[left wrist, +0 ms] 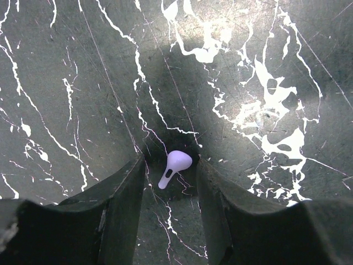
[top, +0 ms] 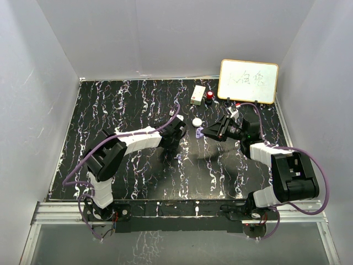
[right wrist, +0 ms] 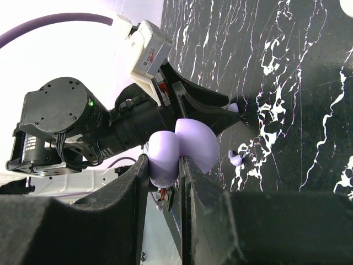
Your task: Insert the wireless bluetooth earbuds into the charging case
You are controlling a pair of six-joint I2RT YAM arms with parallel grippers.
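A lilac earbud (left wrist: pixel 178 160) lies on the dark table between the fingers of my left gripper, which is open with a gap on each side of it. In the right wrist view, that earbud (right wrist: pixel 233 107) shows at the left gripper's fingertips (right wrist: pixel 220 118). A second lilac earbud (right wrist: pixel 235 159) lies on the table a short way off. My right gripper is shut on the lilac charging case (right wrist: pixel 164 157), whose two rounded halves stand apart. From above, the case (top: pixel 199 132) is right of the left gripper; its slots are hidden.
A white round object (top: pixel 197 122) sits behind the case. Farther back stand a pale box (top: pixel 198 95), a red-capped bottle (top: pixel 209 97) and a whiteboard (top: pixel 247 81). The front right of the table is clear.
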